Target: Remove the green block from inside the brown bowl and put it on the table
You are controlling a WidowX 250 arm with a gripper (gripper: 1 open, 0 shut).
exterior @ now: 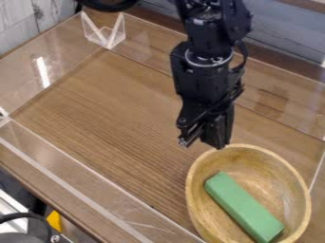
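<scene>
The green block (242,206) lies lengthwise inside the brown bowl (200,177), a shallow light-brown bowl at the lower right of the camera view. My black gripper (206,140) points down just behind the bowl's far left rim. Its fingers are open, and no object shows between them. Block and fingers are clearly apart, with the rim lying between them in the view. How high the fingertips are above the table is hard to tell.
A clear wire-like stand (105,30) is at the far left. Bare wooden table (95,109) stretches across the left and middle. A dark cable (26,220) and a yellow item (53,220) sit at the lower left, beyond the table's edge.
</scene>
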